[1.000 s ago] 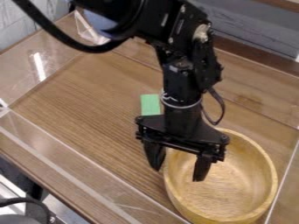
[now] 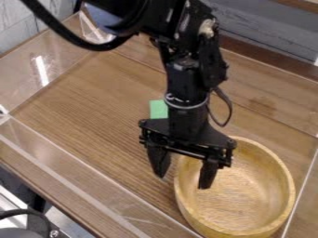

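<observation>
My black gripper (image 2: 184, 167) hangs over the left rim of a round wooden bowl (image 2: 255, 204), its fingers spread apart with nothing visible between them. Behind the arm, on the wooden surface, a green object (image 2: 158, 109) shows in part; the arm hides the rest of it.
The wooden tray floor (image 2: 87, 112) is clear to the left. Clear plastic edging runs along the left and front sides. A cable and other hardware lie outside at the lower left, and a wall stands at the back.
The arm and gripper have shifted slightly up and to the left in the view. The bowl and green object look unmoved.
</observation>
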